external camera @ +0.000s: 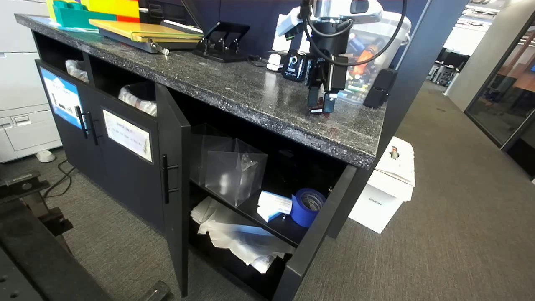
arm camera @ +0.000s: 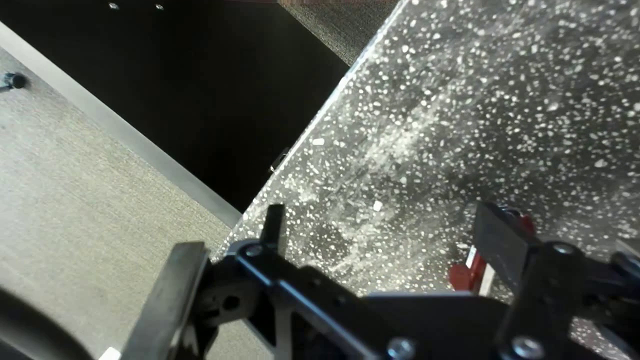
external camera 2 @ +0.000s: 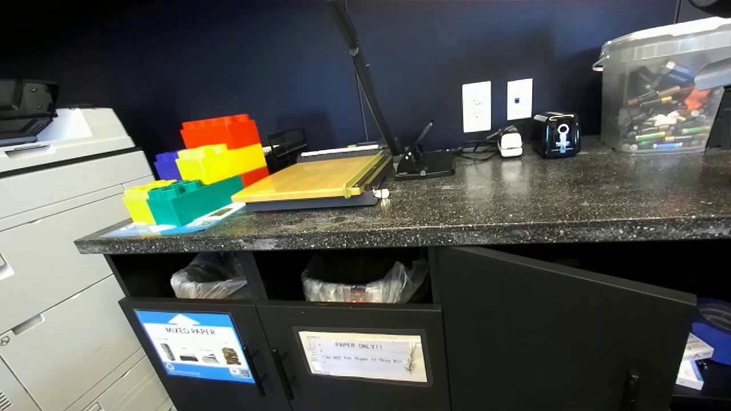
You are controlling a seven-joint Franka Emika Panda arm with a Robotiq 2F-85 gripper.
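Note:
A small dark red object with a white strip (arm camera: 460, 277) lies on the speckled black counter (arm camera: 384, 180). In the wrist view it is partly covered by my right-hand finger (arm camera: 502, 240), and whether the two touch cannot be made out. My gripper is open, its fingers wide apart, with only bare counter showing in the middle of the gap. From exterior view 1, the gripper (external camera: 319, 105) points down low over the counter near its front edge and hides most of the red object. Exterior view 2 does not show the gripper's fingers.
Behind the gripper stands a clear tub of batteries (external camera 2: 668, 116), with a small black box (external camera 2: 556, 135) to its left. Below the counter, a cabinet door (external camera: 173, 195) hangs open. A paper cutter (external camera 2: 315, 181) and large toy bricks (external camera 2: 212, 171) occupy the far left.

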